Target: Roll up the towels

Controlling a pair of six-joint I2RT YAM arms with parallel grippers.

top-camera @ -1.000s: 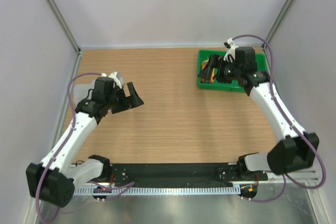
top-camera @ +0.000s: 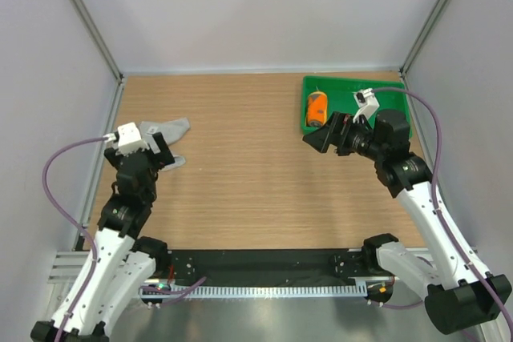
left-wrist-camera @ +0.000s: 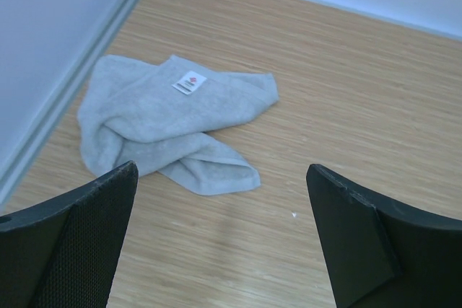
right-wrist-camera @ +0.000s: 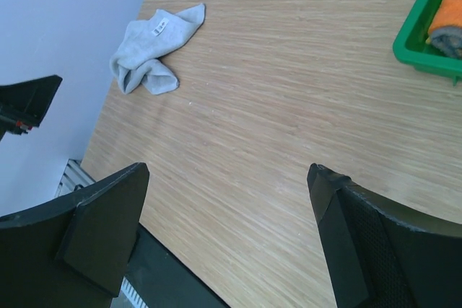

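A rolled orange towel (top-camera: 317, 108) with a dark grey end lies in the green bin at the back right. The grey-blue towel (left-wrist-camera: 180, 102), crumpled and folded over itself with a white label on top, rests on the table at the far left. My left gripper (top-camera: 143, 151) stands open above the table near that towel, with only bare table between its fingers in the left wrist view. Left of the bin's front corner, my right gripper (top-camera: 329, 135) hangs open and empty, partly covering the bin in the top view.
The green bin (top-camera: 357, 82) has free room beside the orange towel. Broad bare wooden table (top-camera: 248, 170) lies between the arms. The left wall (left-wrist-camera: 50, 48) runs close beside the grey-blue towel. A dark rail (top-camera: 264, 266) edges the front.
My left gripper has swung left and turned towards the grey-blue towel, staying open. My right gripper has shifted slightly towards the front, staying open. Both towels lie where they were.
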